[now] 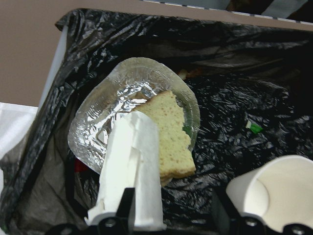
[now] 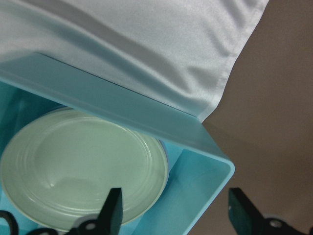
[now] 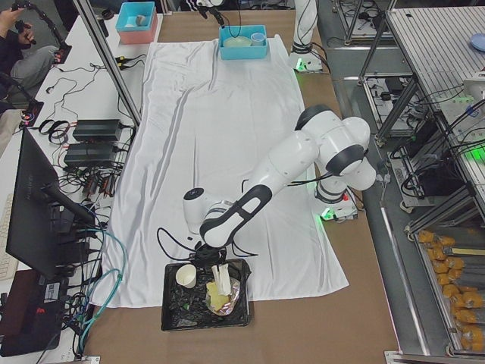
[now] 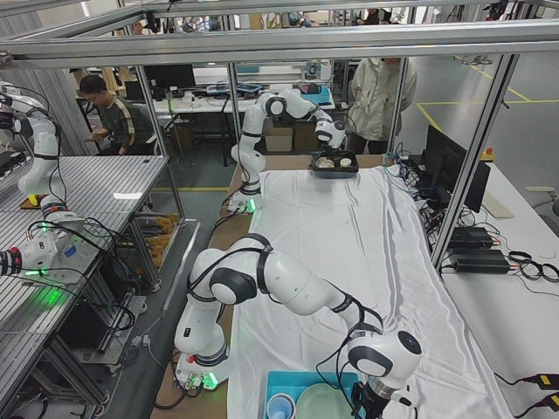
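Observation:
A black bag-lined tray (image 3: 174,311) holds a white paper cup (image 1: 244,196), a foil dish (image 1: 98,122) with a yellow sponge-like piece (image 1: 171,147), and a folded white paper (image 1: 132,166). My left gripper is over the tray, its fingers apart, the paper beside or under one finger. My right gripper is open above the edge of a blue bin (image 2: 200,176) with a pale green plate (image 2: 78,161) lying inside.
A white cloth (image 3: 197,136) covers most of the table between the tray and the bin. A blue cup (image 4: 279,406) stands in the bin. Monitor and cables line one side.

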